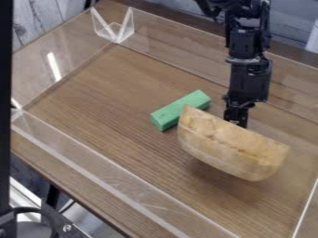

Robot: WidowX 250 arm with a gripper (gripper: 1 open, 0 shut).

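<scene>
The black arm reaches down from the top right, its gripper (237, 117) low over the table behind a large pale tan, curved piece (232, 149) at the lower right. The fingertips are partly hidden at the tan piece's upper edge, so their hold on it is unclear. A green block (180, 109) lies just left of the tan piece.
The wooden table (106, 139) is mostly clear to the left. A clear angular container (114, 26) stands at the far top left. A raised pale edge runs along the left side, with dark cables at the lower left.
</scene>
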